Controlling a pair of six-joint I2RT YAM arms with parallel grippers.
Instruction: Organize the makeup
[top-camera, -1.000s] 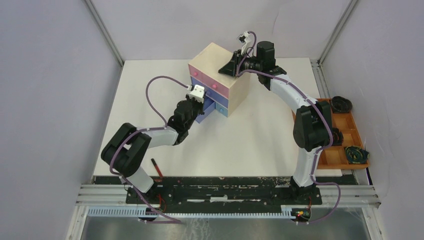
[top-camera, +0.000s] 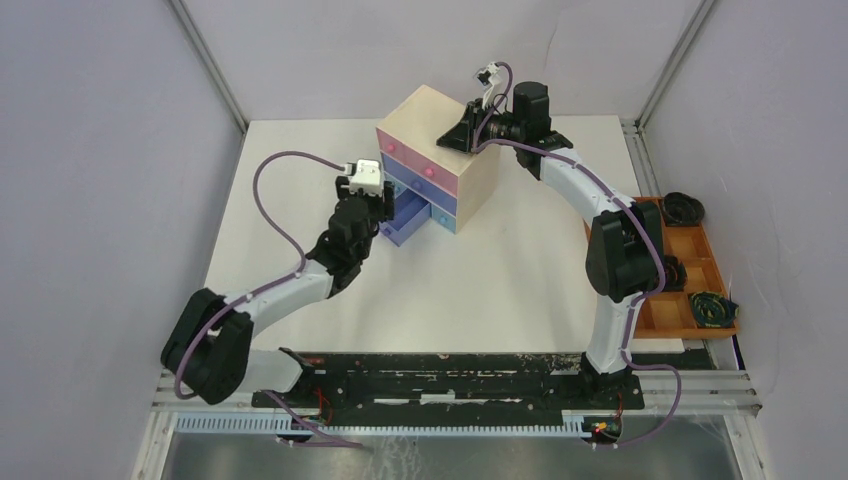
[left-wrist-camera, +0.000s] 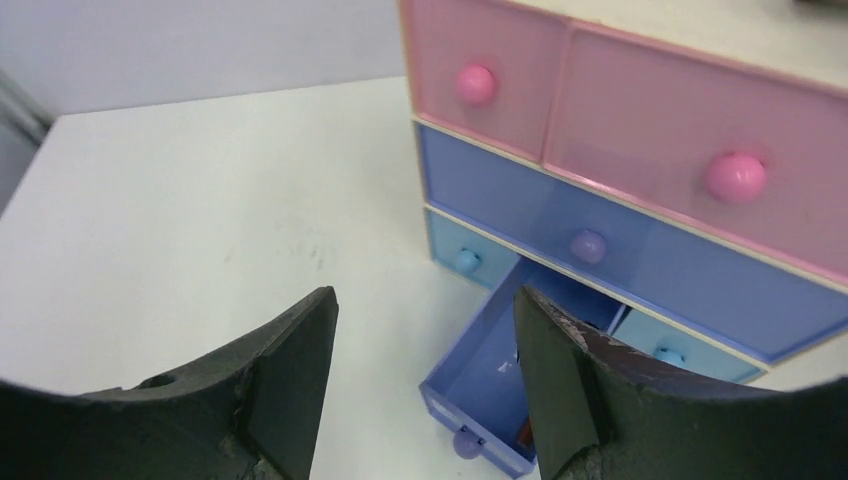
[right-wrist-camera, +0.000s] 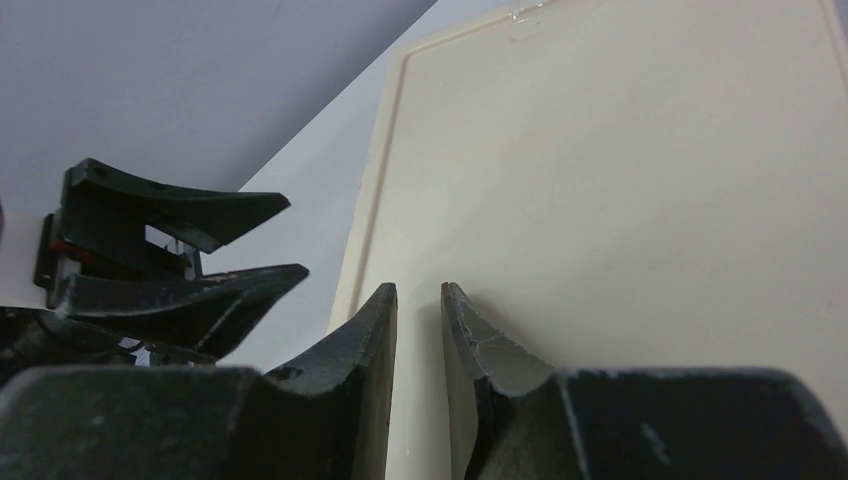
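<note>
The cabinet (top-camera: 440, 120) has pink, blue and light-blue drawer fronts. Its small blue bottom drawer (left-wrist-camera: 485, 365) is pulled out; a reddish-brown stick (left-wrist-camera: 525, 433) and dark bits inside are partly hidden by a finger. My left gripper stands open in front of the cabinet, beside that drawer, with nothing between its fingers. Over the cabinet's cream top (right-wrist-camera: 620, 170), my right gripper has its fingertips a narrow gap apart, and nothing shows between them. Whether they touch the top, I cannot tell.
A wooden compartment tray (top-camera: 660, 318) holding dark and green items stands at the right edge, partly behind the right arm. White table (top-camera: 490, 300) lies clear in front of the cabinet and to its left.
My left gripper has moved left and up, and slightly to the front, uncovering more of the open drawer. A red stick on the table's front left no longer shows. The right arm looks unmoved.
</note>
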